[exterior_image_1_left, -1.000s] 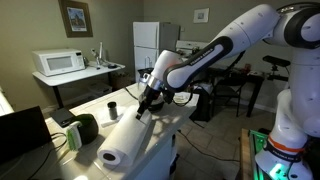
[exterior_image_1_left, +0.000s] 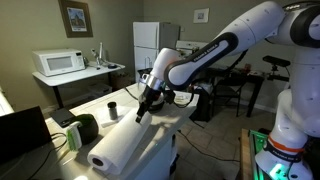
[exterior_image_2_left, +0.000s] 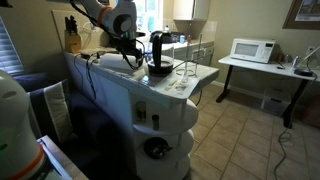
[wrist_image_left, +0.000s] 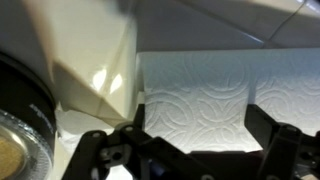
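Note:
A white paper towel roll (exterior_image_1_left: 122, 143) lies on its side along the counter. In the wrist view its embossed paper (wrist_image_left: 200, 95) fills the space in front of my gripper. The two dark fingers stand wide apart, one near the roll's left edge and the other over the paper. Exterior view 1 shows the gripper (exterior_image_1_left: 144, 104) low at the roll's far end. I cannot tell whether the fingers touch the paper. From the other side, the roll (exterior_image_2_left: 118, 63) lies at the counter's far end, partly hidden by other things.
A dark-rimmed pot (wrist_image_left: 22, 150) is close at the left in the wrist view. On the counter stand a black cup (exterior_image_1_left: 113, 110) and a green-and-black item (exterior_image_1_left: 88, 128). A white microwave (exterior_image_1_left: 59, 62) sits on a separate table. The tiled floor (exterior_image_2_left: 230, 135) is mostly clear.
The near end of the roll has shifted left and forward in exterior view 1, and its round end face shows less. My gripper has moved little, if at all.

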